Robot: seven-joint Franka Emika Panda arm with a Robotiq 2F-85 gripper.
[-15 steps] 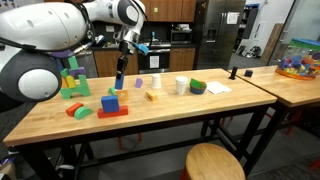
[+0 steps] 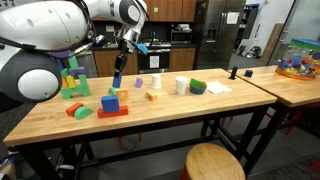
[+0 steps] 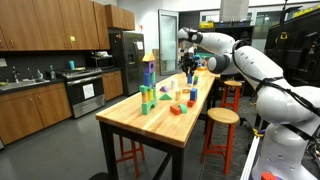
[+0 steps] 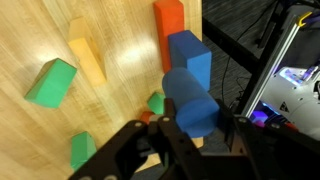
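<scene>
In the wrist view a blue cylinder is held endwise, and my gripper is shut on it. Exterior view 1 has the cylinder hanging below the gripper, just above and behind a blue block. That blue block sits on a long red block near the table's front edge. Seen from the wrist, the cylinder overlaps part of the blue block; whether they touch cannot be told from there.
A tower of green, yellow and blue blocks stands at the left. Loose green and yellow blocks lie nearby. White cups and a green bowl are farther right. The table's right front is clear.
My gripper and the blue cylinder have shifted slightly left in exterior view 1. The blocks on the table have not moved.
</scene>
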